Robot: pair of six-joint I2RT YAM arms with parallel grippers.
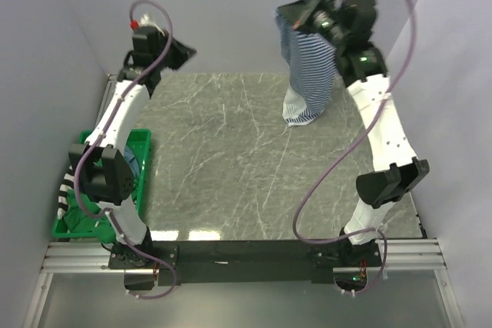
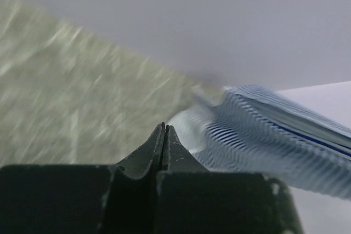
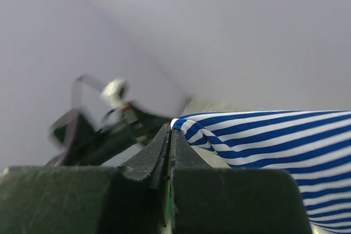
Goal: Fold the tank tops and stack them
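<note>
A blue and white striped tank top (image 1: 311, 71) hangs from my right gripper (image 1: 286, 17) at the back right, its lower end reaching down over the table. In the right wrist view the shut fingers pinch a corner of the striped cloth (image 3: 263, 141). My left gripper (image 1: 190, 53) hovers at the back left, well apart from the cloth. Its fingertips meet in the left wrist view with nothing between them, and the striped cloth (image 2: 258, 135) shows beyond them to the right.
A green basket (image 1: 142, 144) stands at the left table edge, holding green, blue and black-and-white striped cloth, partly hidden by my left arm. The grey marble table (image 1: 223, 159) is bare in the middle and front. Grey walls close off the back and sides.
</note>
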